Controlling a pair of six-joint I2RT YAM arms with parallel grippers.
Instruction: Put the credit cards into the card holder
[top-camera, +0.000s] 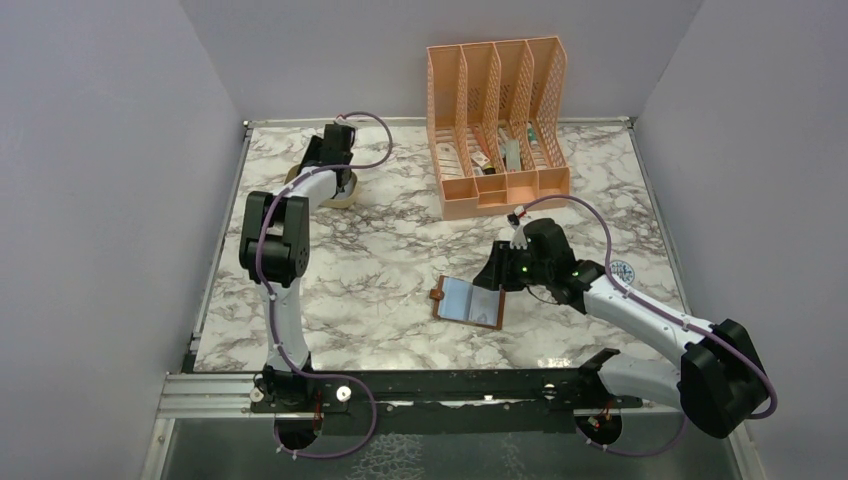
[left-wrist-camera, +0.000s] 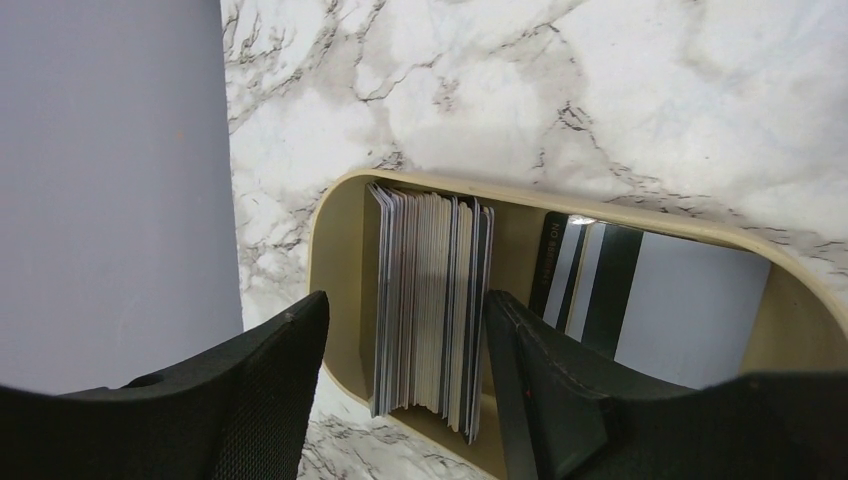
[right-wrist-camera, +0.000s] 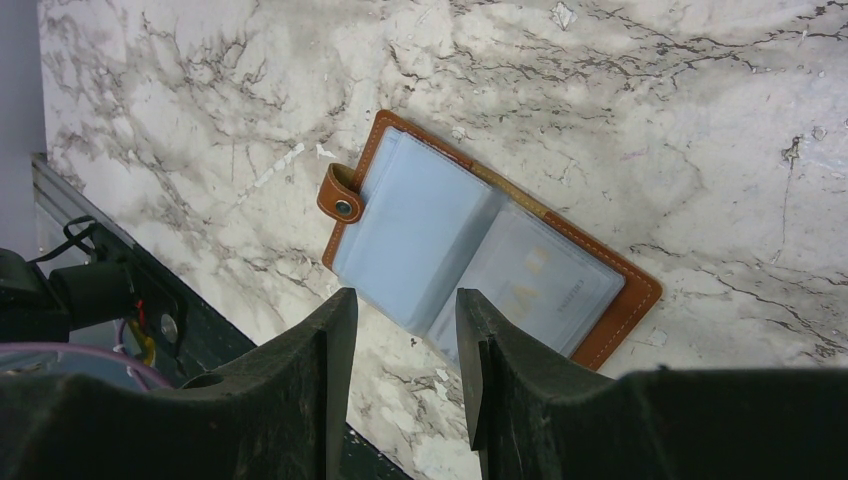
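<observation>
A beige tray (left-wrist-camera: 330, 260) at the back left holds an upright row of cards (left-wrist-camera: 425, 300), with more cards (left-wrist-camera: 680, 295) lying flat beside it. My left gripper is open over the row, one finger outside it at the left, the other at its right side. The brown leather card holder (right-wrist-camera: 610, 335) lies open at the front middle, showing clear sleeves (right-wrist-camera: 420, 230). My right gripper hovers over it, part open, with nothing seen between its fingers.
A peach organiser (top-camera: 460, 205) with several slots and items stands at the back right. The middle and front left of the marble table (top-camera: 370, 250) are clear.
</observation>
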